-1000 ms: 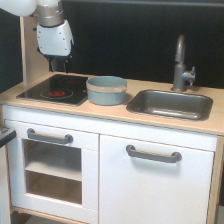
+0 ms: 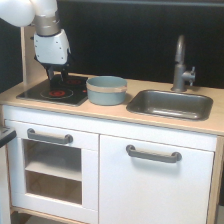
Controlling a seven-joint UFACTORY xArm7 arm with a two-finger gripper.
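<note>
A blue-grey pot sits on the counter between the black hob and the sink. The white robot gripper hangs over the hob, left of the pot, above the red-marked burner; its small dark fingers are too unclear to tell whether they are open or shut.
The steel sink with a grey tap is on the right. Below are white cabinet doors with grey handles and an open-windowed compartment. A white door edge stands at the far left. A dark backsplash runs behind.
The gripper has moved down toward the hob and slightly left. The pot appears unmoved.
</note>
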